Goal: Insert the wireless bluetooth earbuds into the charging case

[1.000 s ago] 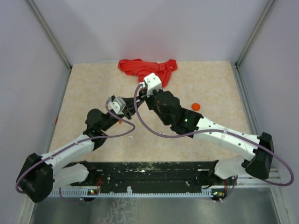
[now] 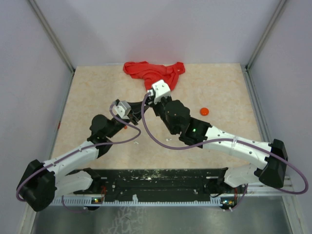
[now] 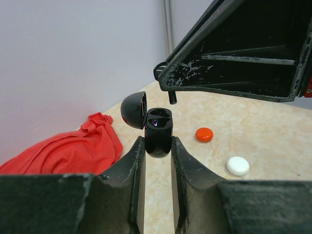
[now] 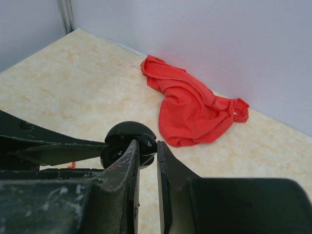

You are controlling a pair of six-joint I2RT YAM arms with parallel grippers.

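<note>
Both arms meet above the table's middle in the top view. My left gripper is shut on the black charging case (image 3: 158, 129), whose lid (image 3: 131, 109) stands open. My right gripper is shut on a small black piece, likely an earbud, at its fingertips; it is mostly hidden against the case (image 4: 126, 131) in the right wrist view. In the left wrist view the right gripper's black finger reaches over the case from the upper right, with a dark earbud stem (image 3: 172, 97) hanging beneath it, just above and right of the case.
A crumpled red cloth (image 2: 155, 72) lies at the back of the beige table (image 2: 92, 83). A red disc (image 2: 204, 111) and a white disc (image 3: 238, 165) lie on the table. Walls and rails border it.
My right arm has shifted slightly over the last second, its wrist moving a little while staying by the case. My left arm is nearly still.
</note>
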